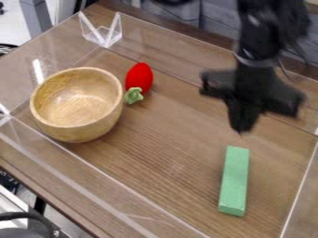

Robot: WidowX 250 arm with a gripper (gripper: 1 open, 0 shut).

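The gripper (251,112) is raised over the right back part of the table, blurred, its fingertips pointing down; how far it is open is unclear. A pale green block (233,181) lies flat at the lower right, below and apart from the gripper.
A wooden bowl (74,100) sits at the left. A red strawberry-like object with a green top (139,78) lies behind it to the right. A clear wire-like holder (100,29) is at the back left. The table's middle is clear.
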